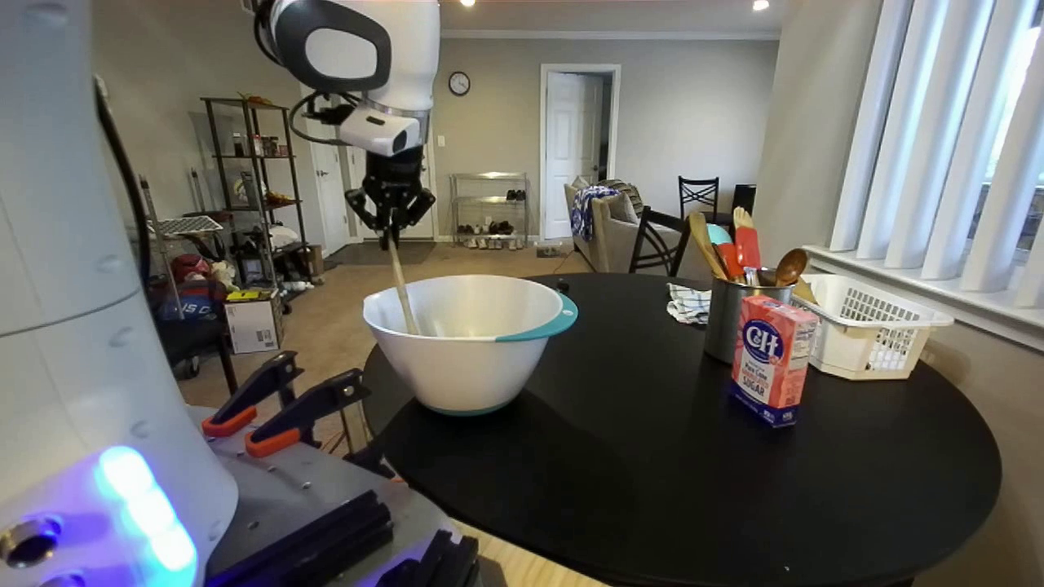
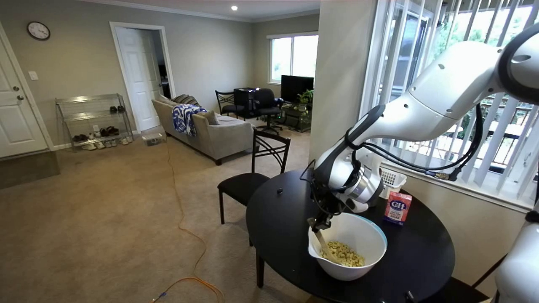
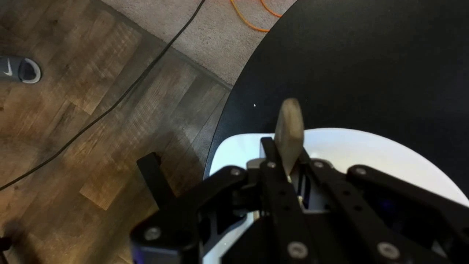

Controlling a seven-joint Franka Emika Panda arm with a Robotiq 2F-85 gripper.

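Note:
A wooden utensil (image 1: pixel 401 284) slants down into a large white bowl (image 1: pixel 460 367) with a teal handle rim. My gripper (image 1: pixel 391 227) is above the bowl's left side, shut on the utensil's handle. In exterior view 2 yellowish pieces of food (image 2: pixel 346 253) cover the bowl's bottom, and the utensil's lower end (image 2: pixel 329 254) rests among them. The wrist view shows the handle's rounded top (image 3: pixel 290 127) sticking up between the fingers; most of the bowl's inside is hidden there by the gripper.
On the black round table (image 1: pixel 665 470), a pink sugar box (image 1: pixel 771 360) stands before a metal utensil holder (image 1: pixel 722 313) and a white basket (image 1: pixel 871 333). A checked cloth (image 1: pixel 689 303) lies farther back. Between bowl and box the tabletop is clear.

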